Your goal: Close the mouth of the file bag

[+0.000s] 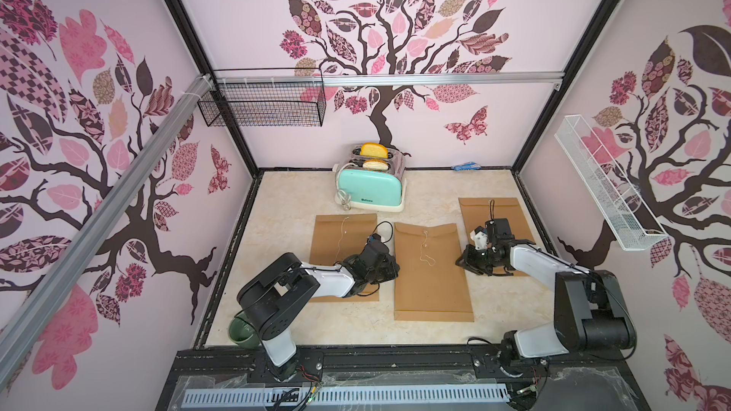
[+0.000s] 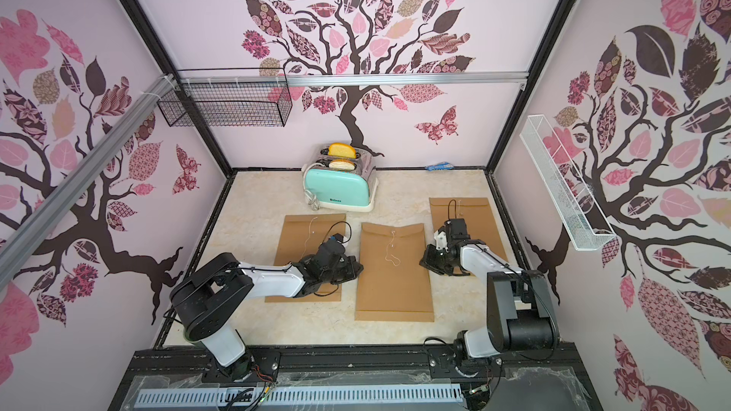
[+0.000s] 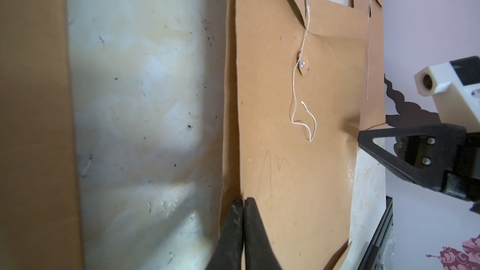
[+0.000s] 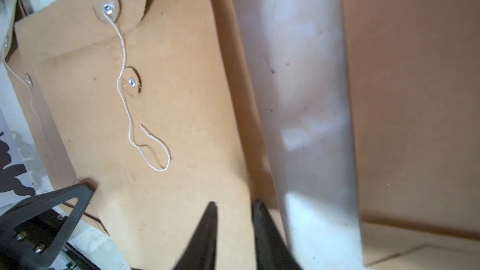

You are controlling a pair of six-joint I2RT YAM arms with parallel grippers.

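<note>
The brown file bag (image 1: 431, 289) lies in the middle of the table between my grippers. Its flap (image 4: 75, 30) is folded over the front but stands a little raised. A white string (image 4: 131, 120) hangs from the flap's button (image 4: 107, 8), passes beside the lower button (image 4: 131, 82) and ends in a loose curl. My left gripper is shut at the bag's left edge; whether that edge is pinched cannot be made out. On the right side, my right gripper stands part open, a finger on either side of the bag's front-sheet edge.
Similar bags lie left (image 1: 323, 243) and right (image 1: 476, 209) of the middle one, partly under the arms. A turquoise toaster (image 1: 369, 186) stands behind. A blue item (image 1: 466, 166) lies at the back edge. Bare table shows at the back right.
</note>
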